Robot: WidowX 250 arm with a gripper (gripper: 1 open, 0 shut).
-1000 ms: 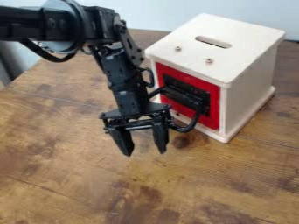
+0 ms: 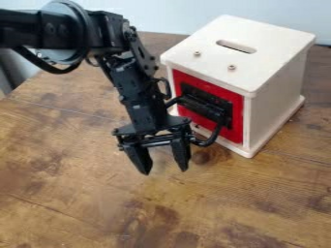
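Observation:
My black gripper [image 2: 162, 159] hangs above the wooden table in the middle of the view, its two fingers apart with nothing visible between them. Behind it to the right stands a pale wooden box [image 2: 269, 97] with a slot in its top and a red front panel [image 2: 185, 77]. A black fitting [image 2: 203, 105] is mounted on that panel, partly hidden by my arm and its cable. The gripper is in front of the box, below and left of the fitting.
Bare brown table [image 2: 165, 211] fills the foreground and the left side. A pale wall shows at the top left edge. The box takes up the back right.

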